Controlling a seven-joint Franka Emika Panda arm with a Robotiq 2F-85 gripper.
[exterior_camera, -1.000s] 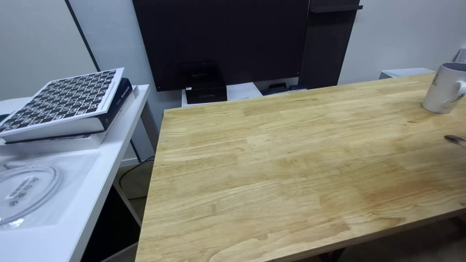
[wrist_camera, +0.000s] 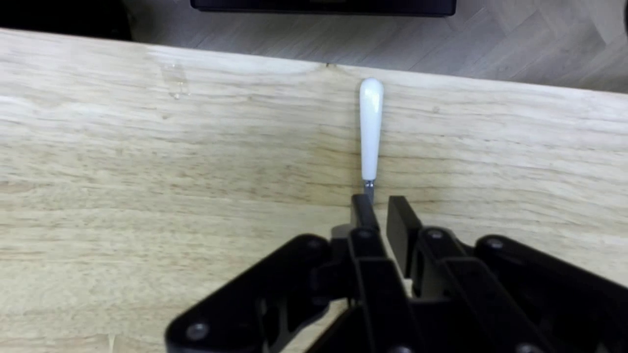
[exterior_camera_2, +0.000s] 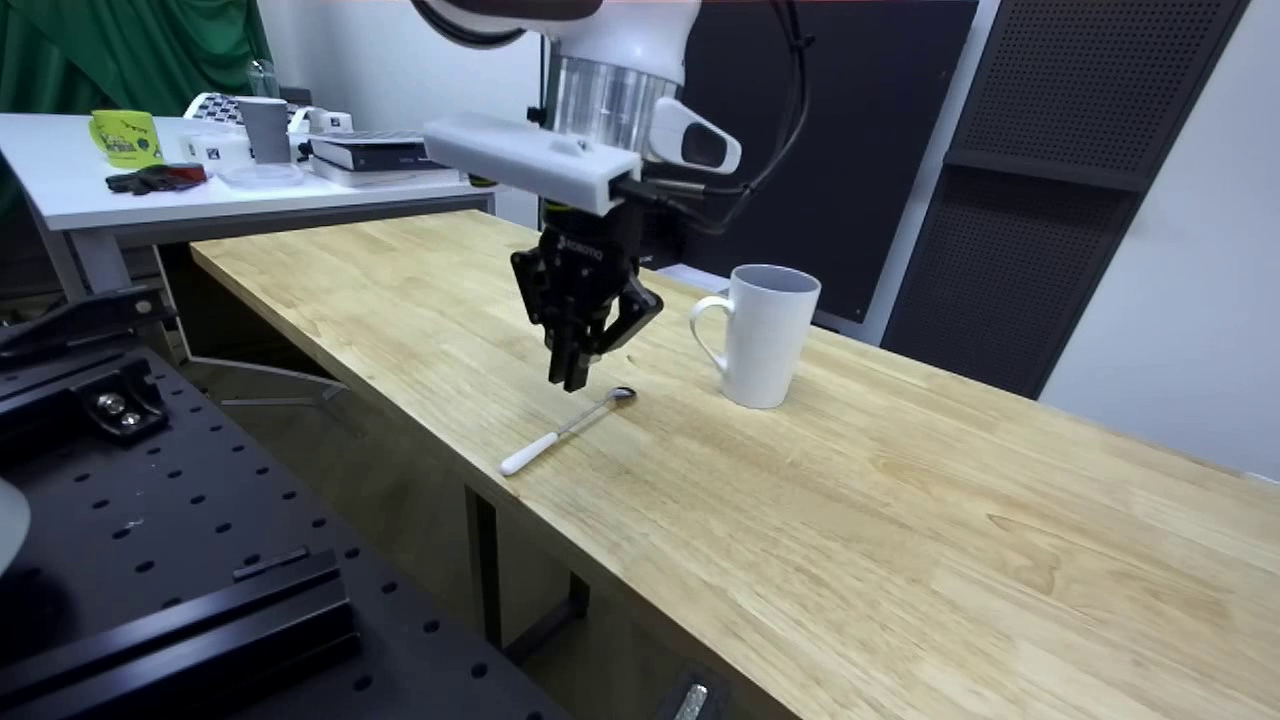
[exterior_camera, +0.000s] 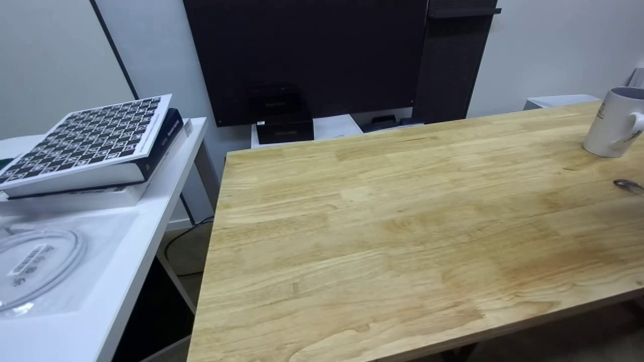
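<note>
A spoon with a white handle (exterior_camera_2: 530,454) rests on the wooden table, its metal bowl (exterior_camera_2: 621,394) pointing toward the mug. Only the bowl (exterior_camera: 628,184) shows at the right edge of exterior view 1. My gripper (exterior_camera_2: 570,373) is just behind the spoon's middle, fingertips low over the wood. In the wrist view, a narrow gap separates the fingers of my gripper, and nothing shows between them. The white handle (wrist_camera: 370,129) extends beyond the left fingertip, which hides the rest of the spoon. A tall white mug (exterior_camera_2: 769,336) stands upright behind the spoon.
The wooden table (exterior_camera: 386,223) is bare over most of its surface. Its front edge runs close to the handle's end. A white side table (exterior_camera: 163,211) carries books (exterior_camera: 90,145) and a bagged cable (exterior_camera: 45,265).
In exterior view 1 the spoon's bowl sits slightly farther back on the table than before. The mug stays in place.
</note>
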